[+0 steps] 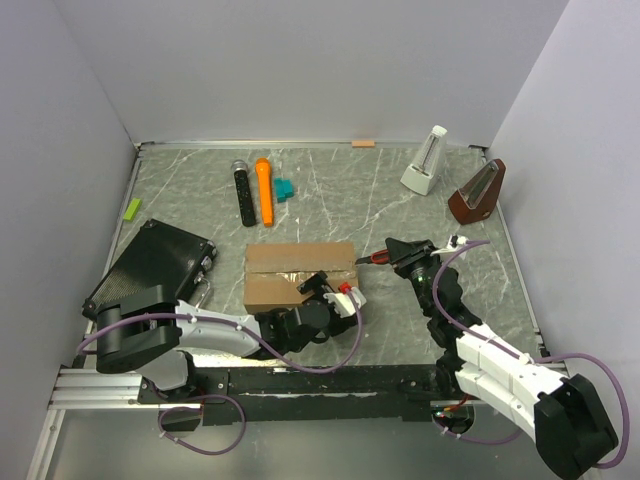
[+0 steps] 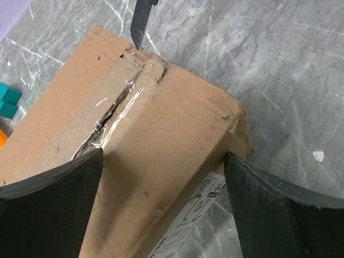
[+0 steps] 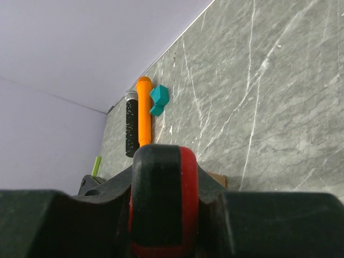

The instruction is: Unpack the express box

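Note:
A taped cardboard box (image 1: 295, 256) lies on the marble table, its central tape split and crinkled in the left wrist view (image 2: 156, 123). My left gripper (image 1: 330, 295) is over its near right part, open, fingers either side of a near corner. My right gripper (image 1: 398, 258) is shut on a red-and-black knife handle (image 3: 164, 193), just right of the box; the dark blade (image 2: 141, 21) reaches the taped end.
A black case (image 1: 150, 270) lies left, a black microphone (image 1: 243, 195), orange microphone (image 1: 264, 190) and teal piece (image 1: 283, 190) behind the box. Two metronomes (image 1: 425, 160) stand back right. Table behind the box is mostly clear.

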